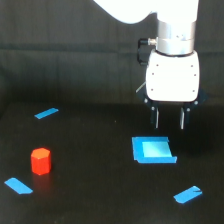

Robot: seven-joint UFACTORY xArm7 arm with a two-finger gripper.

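My white arm reaches down from the top right, its gripper hanging open above the dark table, with nothing between the two fingers. Just below it, slightly to the left, lies a light blue square edged with blue tape. A red block sits on the left side of the table, well apart from the gripper.
Short blue tape strips lie at the back left, front left and front right. The middle of the table is bare. A dark wall stands behind.
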